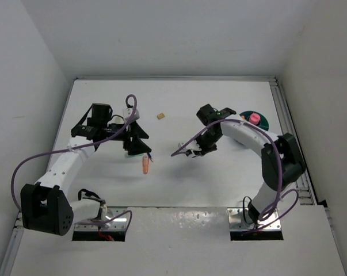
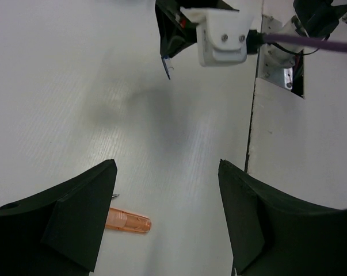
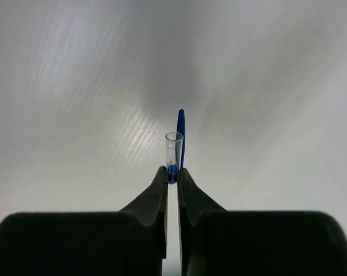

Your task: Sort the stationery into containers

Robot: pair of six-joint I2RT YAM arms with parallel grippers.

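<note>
My left gripper is open above the table, with an orange cylindrical item [image 2: 127,221] lying below it and a thin pen beside that, partly hidden by the finger. In the top view a blue pen [image 1: 150,156] lies beside the orange item [image 1: 145,165], and a teal item sits under the left arm. My right gripper has its fingertips close together on a clear pen [image 3: 181,123] cap with a blue clip, held above the bare table.
A green round container [image 1: 264,124] with pink and orange things stands at the right, partly behind the right arm. A small yellow block [image 1: 160,115] lies at the back centre. The middle of the table is mostly clear.
</note>
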